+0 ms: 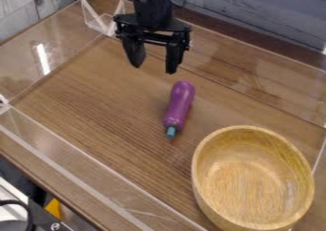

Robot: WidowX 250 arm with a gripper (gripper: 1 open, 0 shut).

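My black gripper [154, 50] hangs over the back middle of the wooden tray, its two fingers spread apart with nothing seen between them. Below it and a little to the right, apart from it, lies a purple eggplant-like object [181, 103] with a teal tip at its lower end.
A large yellow bowl [253, 211] fills the front right of the tray [90, 111]. The left of the wooden floor is clear. Clear side walls edge the left, and a pale wall [254, 15] stands at the back.
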